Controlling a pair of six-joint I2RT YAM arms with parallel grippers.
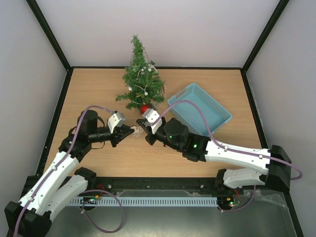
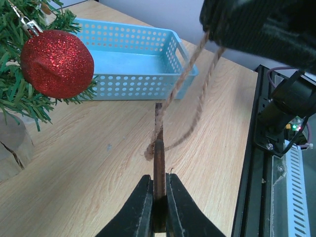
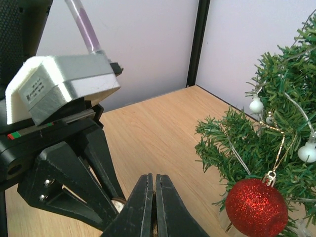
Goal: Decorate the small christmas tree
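Observation:
Seen nearly edge-on in the left wrist view, a thin brown wooden ornament stands between the fingertips of my left gripper, which is shut on it. From the ornament a twine loop runs up to the fingers of my right gripper. That gripper is shut, with the twine's upper end at its fingertips. The top view shows the ornament's pale face between the two grippers. Behind them stands the small green tree, with a red glitter ball on its lower front.
A light-blue perforated basket lies to the right of the tree, behind the right arm. White baubles and silvery strands hang on the branches. Bare wood shows left of the tree and along the table's front.

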